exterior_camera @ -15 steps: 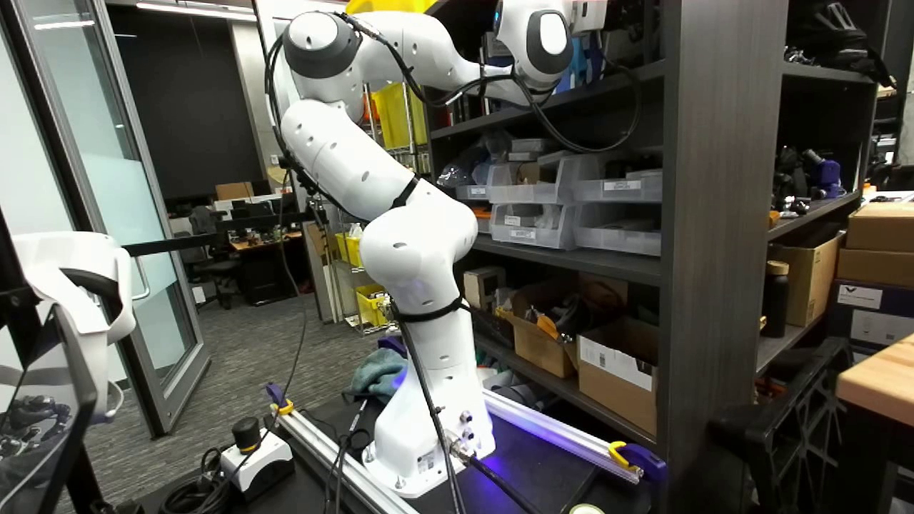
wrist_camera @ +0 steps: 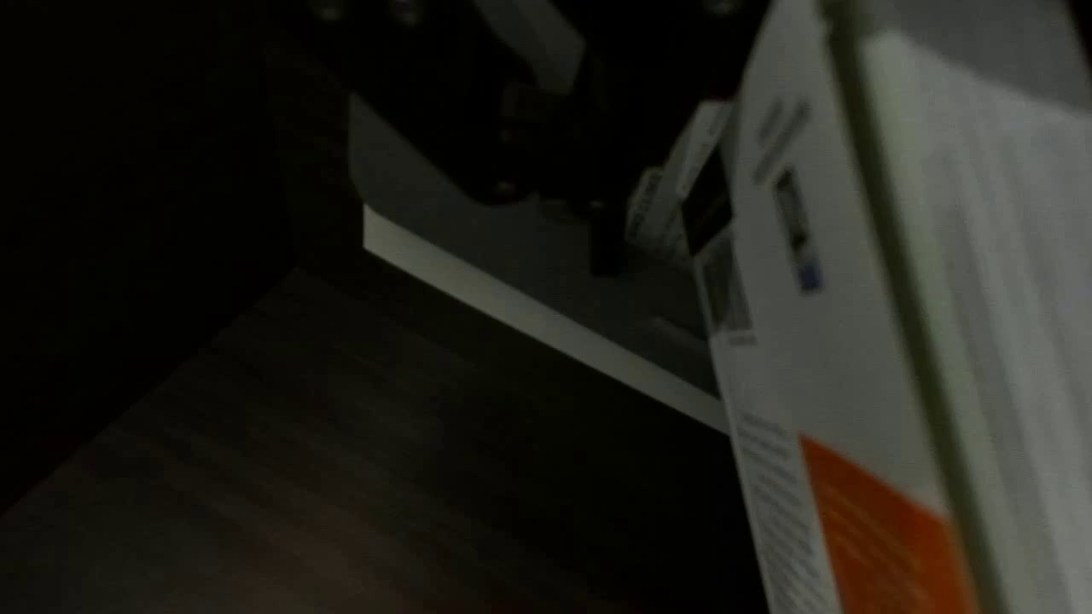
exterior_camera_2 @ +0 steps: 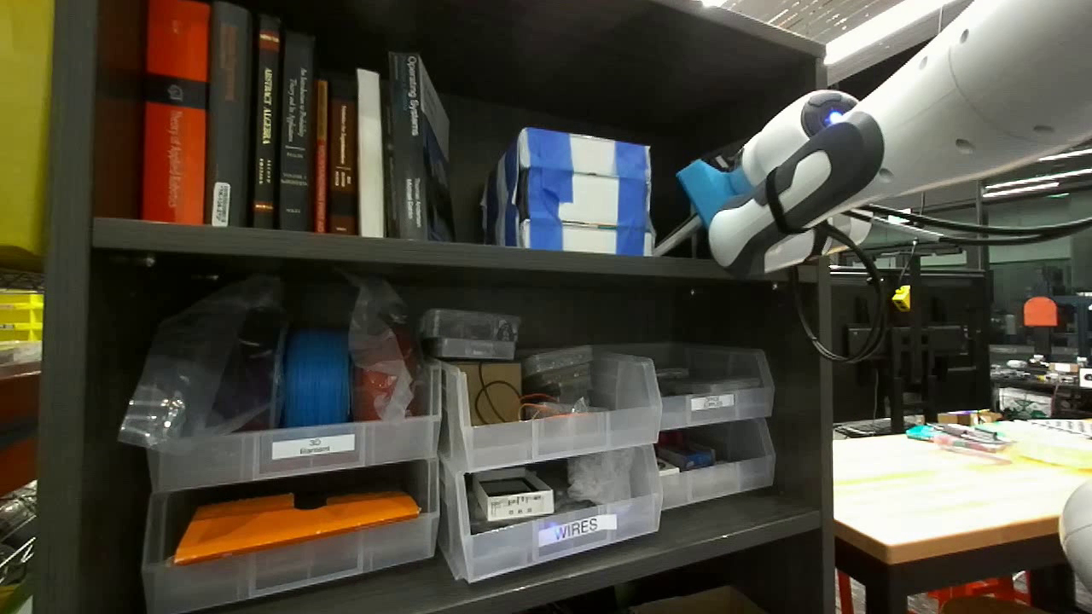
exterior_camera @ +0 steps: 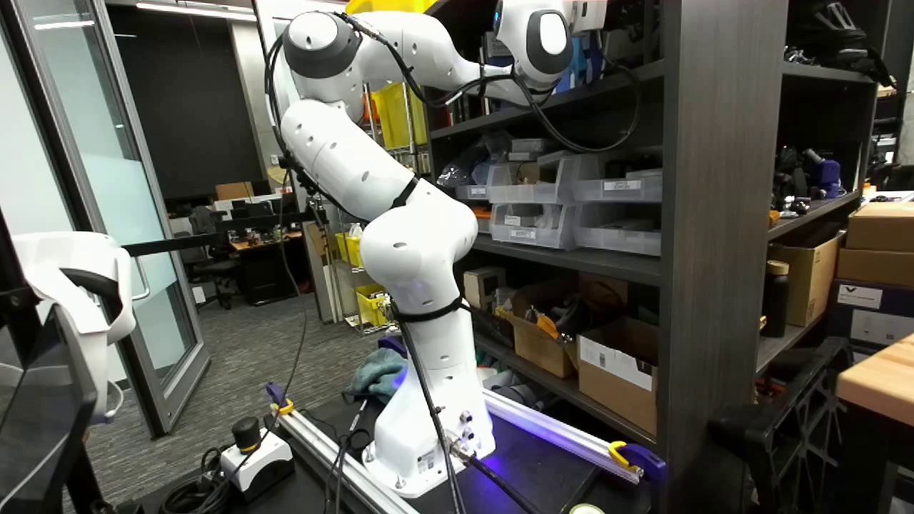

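Observation:
My gripper is a dark shape at the top of the wrist view. Its fingers are too dark to tell how they stand. Just behind and below it lies a flat grey thing with a pale edge [wrist_camera: 543, 317], perhaps a book; whether the fingers touch it is unclear. To the right rises a white book [wrist_camera: 819, 235] with an orange patch and its page edges showing. In exterior view 2 the arm's end [exterior_camera_2: 788, 184] reaches the right end of the upper shelf, the fingertips hidden. A thin slanted pale strip [exterior_camera_2: 676, 236] shows beside it.
A blue-and-white striped stack [exterior_camera_2: 585, 194] stands left of the arm's end. Upright books [exterior_camera_2: 230, 123] fill the shelf's left side. Clear bins [exterior_camera_2: 553, 430] sit below the shelf board [exterior_camera_2: 409, 251]. The cabinet's side panel [exterior_camera: 711, 257] bounds the shelf.
The arm looks the same as a second ago. Only the dark panel at the lower left of exterior view 1 has changed in what shows on it.

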